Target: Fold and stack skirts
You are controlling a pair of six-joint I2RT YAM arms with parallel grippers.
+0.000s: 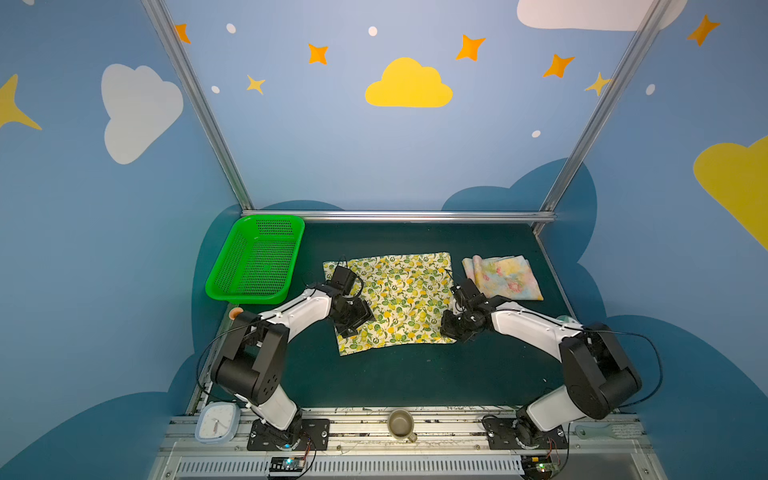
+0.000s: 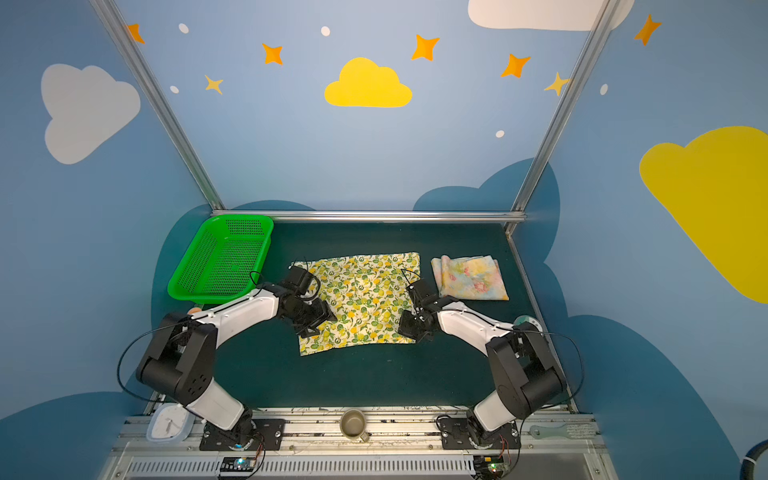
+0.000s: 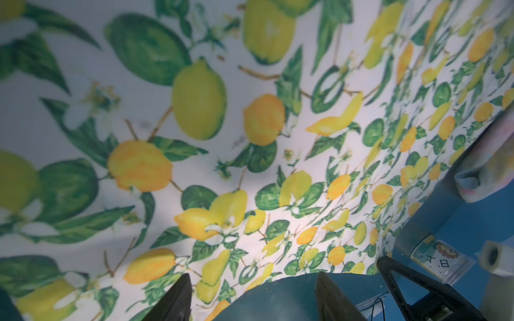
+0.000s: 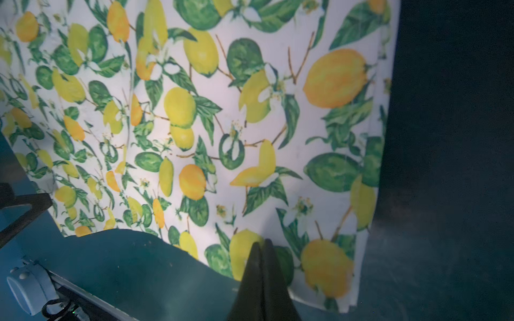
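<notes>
A lemon-print skirt (image 1: 400, 296) lies spread flat in the middle of the dark mat. My left gripper hangs open over its left part, nothing between the fingers. My right gripper is shut at the cloth's near right corner; in the right wrist view its tips rest at the cloth, and whether any is pinched is unclear. A folded pastel skirt (image 1: 504, 278) lies at the back right, beside the lemon one.
The green basket (image 1: 254, 256) stands at the back left, next to a small terracotta object (image 1: 236, 313). A mug (image 1: 400, 424) sits on the front rail. The mat's front strip is clear.
</notes>
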